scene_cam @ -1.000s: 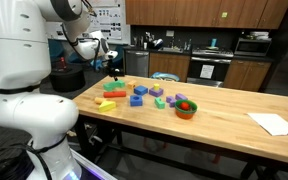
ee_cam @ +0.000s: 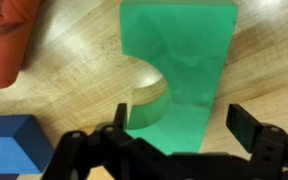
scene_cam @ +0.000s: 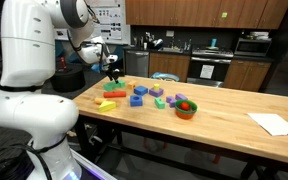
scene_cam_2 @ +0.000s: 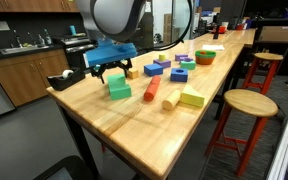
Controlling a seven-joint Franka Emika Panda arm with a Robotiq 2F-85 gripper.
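Note:
A green arch-shaped block (ee_cam: 189, 75) fills the middle of the wrist view, its curved cut-out facing left. My gripper is open, with one finger at the left of the block's near part and the other off its right side. In exterior view 2, a green block (scene_cam_2: 119, 86) stands at the table's far left end, and the gripper (scene_cam_2: 106, 72) hangs close above and behind it. The same gripper (scene_cam: 112, 77) shows small over the green block in exterior view 1. Whether the fingers touch the block cannot be told.
A red cylinder (ee_cam: 6, 38) and a blue block (ee_cam: 14, 145) lie left of the arch in the wrist view. Yellow (scene_cam_2: 192, 97), blue and purple blocks spread over the table, with a green bowl (scene_cam: 185, 112) farther along. The table's right half is mostly clear.
In exterior view 1 the arm's far part has shifted slightly left and down over the last second. The blocks on the table look unmoved.

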